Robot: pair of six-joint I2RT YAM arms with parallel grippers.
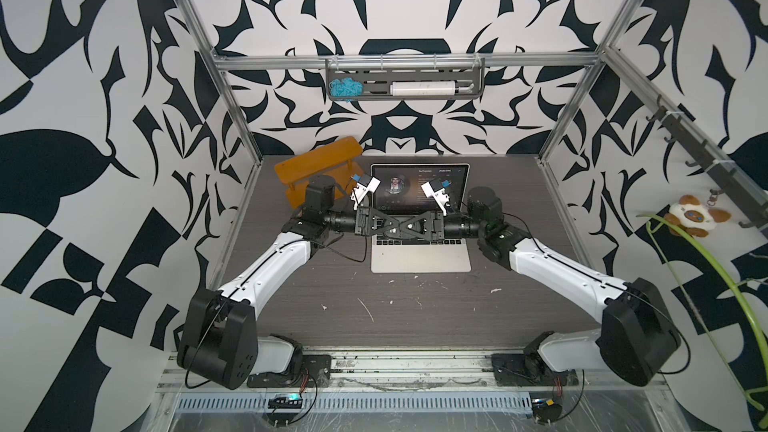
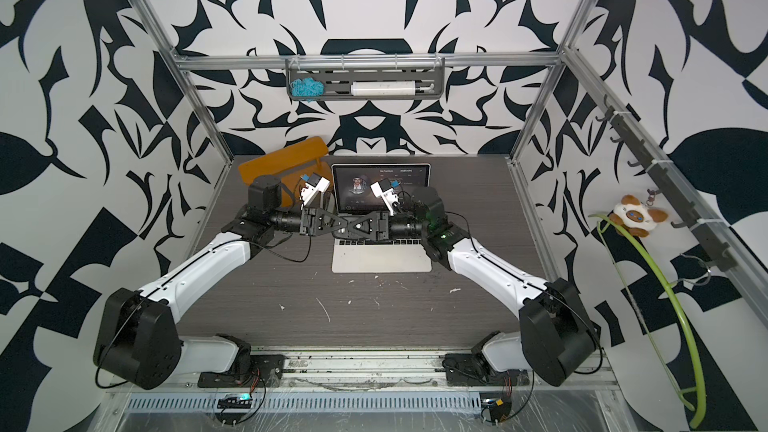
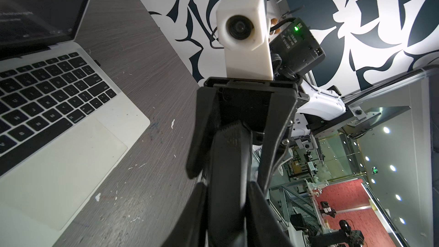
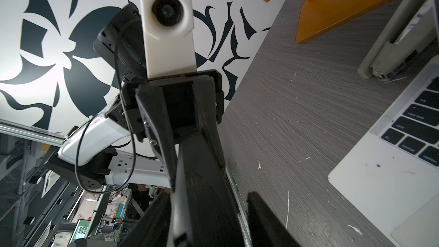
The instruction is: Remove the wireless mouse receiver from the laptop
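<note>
The silver laptop (image 1: 420, 260) (image 2: 381, 257) stands open with its screen lit. My two grippers meet nose to nose above its keyboard. In the left wrist view a dark elongated object (image 3: 228, 164) lies between the fingers of my left gripper, which is shut on it. My right gripper has its blurred fingers either side of the same dark area, apparently part open. A small dark piece (image 3: 97, 62) sits at the laptop's side edge near the keys. I cannot tell whether it is the receiver.
An orange wooden stand (image 4: 347, 4) is at the back left beside the laptop. The table (image 1: 416, 312) is clear in front and to the right. A shelf (image 1: 404, 96) hangs on the back wall.
</note>
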